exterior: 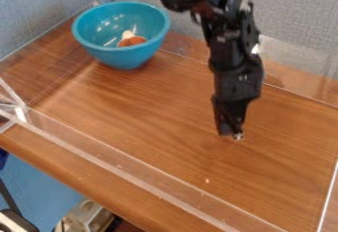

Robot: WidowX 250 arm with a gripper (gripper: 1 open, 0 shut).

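Observation:
The black arm hangs from the top centre over the wooden tabletop [158, 157], its gripper [230, 131] low over the middle-right of the surface, pointing down. It is shut, with nothing visible between its fingers. A teal bowl [99, 48] at the back left holds an orange item [132, 41] and a small pale item.
Most of the tabletop is bare. Clear low walls [297, 83] run along its edges, with grey padded panels behind. A blue surface and some hardware lie below the table at the lower left.

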